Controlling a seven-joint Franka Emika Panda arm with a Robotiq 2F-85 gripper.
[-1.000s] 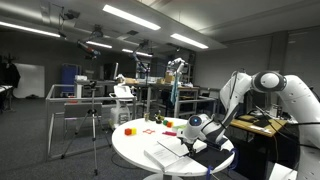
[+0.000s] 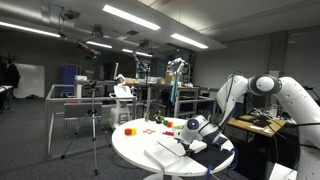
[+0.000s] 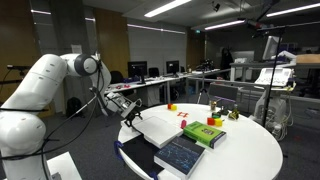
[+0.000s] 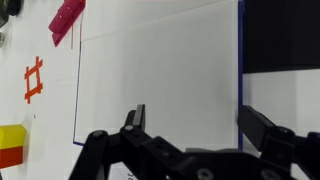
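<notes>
My gripper stands open over the table, its two fingers wide apart with no object visible between them. Beneath it in the wrist view lies a flat white panel (image 4: 160, 70) with thin blue edges. The right finger is close to the panel's blue right edge; whether they touch, I cannot tell. In exterior view 2 the gripper (image 3: 131, 118) is low at the left side of the white panel (image 3: 160, 127). From exterior view 1 the gripper (image 2: 184, 143) is small and hard to make out near the white panel (image 2: 165, 155).
On the round white table (image 3: 250, 150) are a dark flat box (image 3: 178, 158), a green box (image 3: 203, 134) and small coloured blocks (image 3: 214, 121). A red object (image 4: 67, 20) and an orange grid shape (image 4: 34, 81) lie left of the panel. Right of centre the tabletop is mostly clear.
In exterior view 1 the arm has shifted slightly to the left. The panel and the other table objects look unmoved.
</notes>
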